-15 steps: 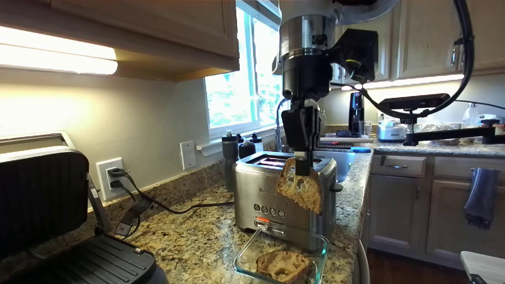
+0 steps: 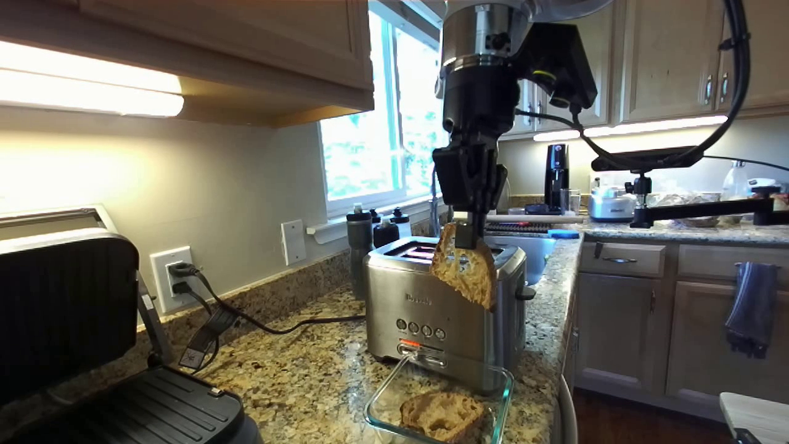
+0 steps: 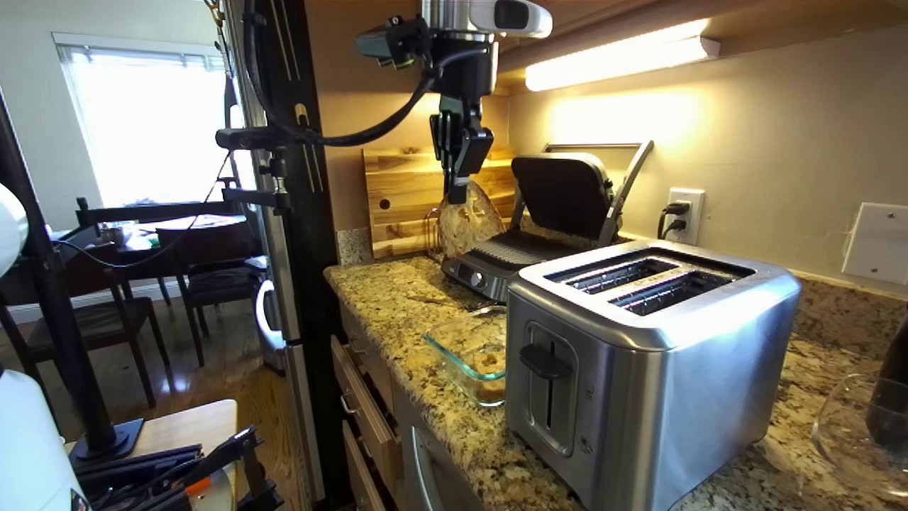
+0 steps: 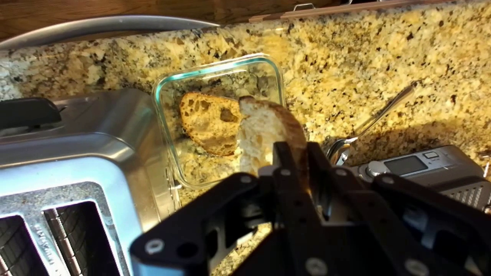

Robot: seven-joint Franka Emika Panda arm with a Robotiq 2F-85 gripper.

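A slice of bread [image 2: 463, 271] hangs steeply tilted from my gripper [image 2: 471, 235], whose fingers are shut on its upper edge. In the wrist view the held slice [image 4: 262, 126] partly covers a second bread slice [image 4: 209, 122], which lies flat inside the glass container [image 4: 166, 133]. The held slice [image 3: 477, 223] is well above the counter, clear of the container. Beside the container stands the steel toaster [image 3: 596, 409]; its two slots look empty in the second exterior view.
An open contact grill [image 2: 126, 399] stands on the left, with a spoon [image 4: 384, 115] lying near it. Several bottles [image 2: 360, 244] are behind the toaster. The toaster's black cord [image 2: 310, 323] runs to the wall outlet. Bare counter [image 4: 359, 59] lies along the front edge.
My gripper has risen a little and shifted slightly left in the first exterior view, carrying the bread slice with it. The toaster, container and second slice have stayed put.
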